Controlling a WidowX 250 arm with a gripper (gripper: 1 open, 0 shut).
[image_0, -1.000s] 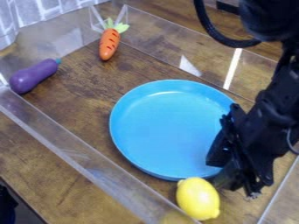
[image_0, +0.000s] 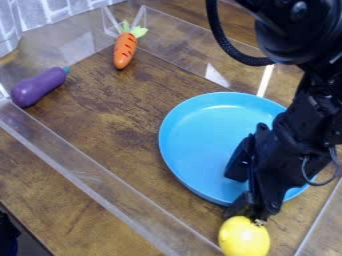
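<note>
My black gripper (image_0: 247, 190) reaches down over the right half of a blue plate (image_0: 201, 135), its lower part just above a yellow lemon (image_0: 243, 236) at the bottom edge of the view. Whether its fingers are open or shut is hidden in the dark shapes.
A purple eggplant (image_0: 38, 86) lies at the upper left and an orange carrot (image_0: 124, 48) at the top. Clear walls border the wooden surface (image_0: 94, 120), whose left middle is bare.
The blue plate has shifted right. The lemon has moved slightly right and down, and my gripper has shifted over the plate toward the left.
</note>
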